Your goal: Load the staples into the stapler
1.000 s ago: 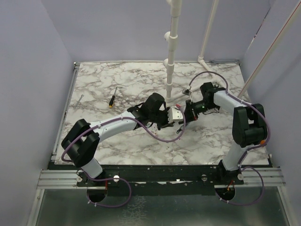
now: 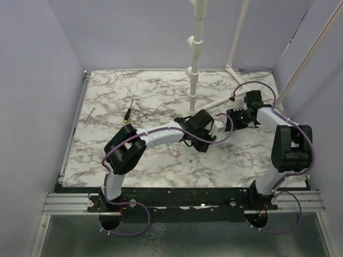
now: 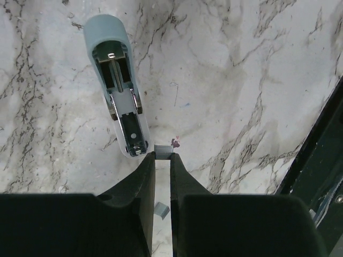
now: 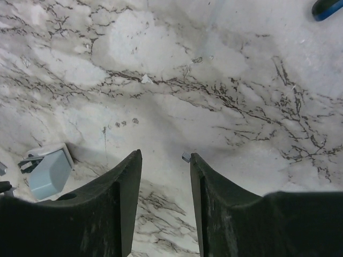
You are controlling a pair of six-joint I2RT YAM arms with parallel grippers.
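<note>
The open stapler (image 3: 104,37) lies on the marble, its metal magazine exposed in the left wrist view. Just beside its lower end, my left gripper is shut on a small grey strip of staples. A second grey strip (image 3: 161,210) rests on the table below, partly behind that gripper. My right gripper is part open over the marble, a small grey piece visible between its fingertips, with a pale blue object (image 4: 49,174) to its left in its view.
A screwdriver (image 2: 128,113) and a thin metal tool (image 2: 89,115) lie on the left half of the table (image 2: 96,150). White pipes stand at the back. The front edge shows right in the left wrist view.
Both arms have moved to the right: the left one toward the stapler's front end, the right one away from the stapler toward the table's right side.
</note>
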